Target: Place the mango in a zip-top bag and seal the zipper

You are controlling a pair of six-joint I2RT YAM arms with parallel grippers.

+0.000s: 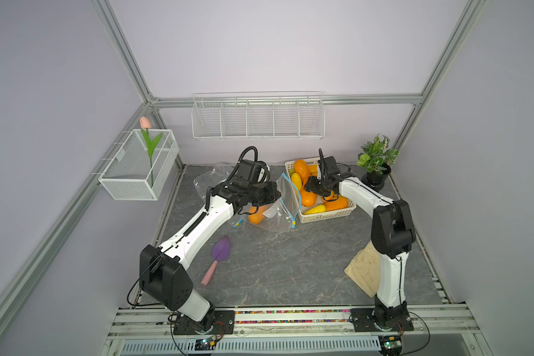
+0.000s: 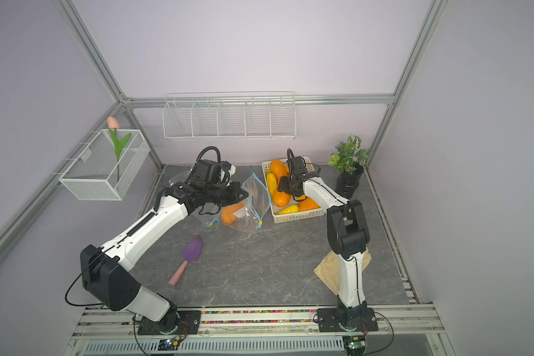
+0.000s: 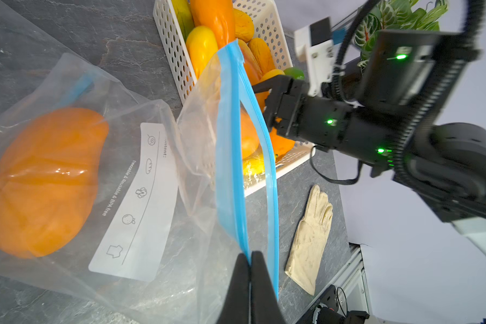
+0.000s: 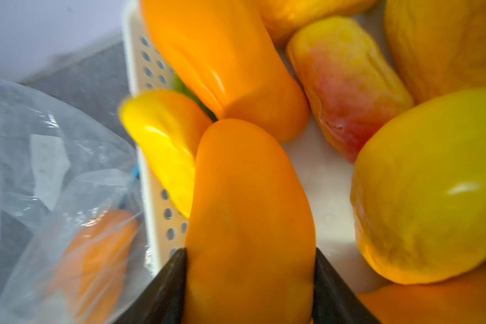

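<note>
In the left wrist view a clear zip bag (image 3: 199,237) with a blue zipper edge (image 3: 229,162) stands with its mouth open. A large orange mango (image 3: 48,178) lies inside it, behind the film. My left gripper is shut on the thin blue edge. In the right wrist view my right gripper straddles another orange mango (image 4: 243,178) in the white basket (image 4: 148,232). Its fingers (image 4: 170,280) lie against both sides of that fruit; how firmly they press cannot be told.
More mangoes (image 4: 426,183) crowd the basket, just right of the bag. A potted plant (image 1: 376,157) stands behind the right arm. Gloves (image 1: 366,270) lie at the front right, and a purple-headed tool (image 1: 220,249) at the front left. The table's front middle is clear.
</note>
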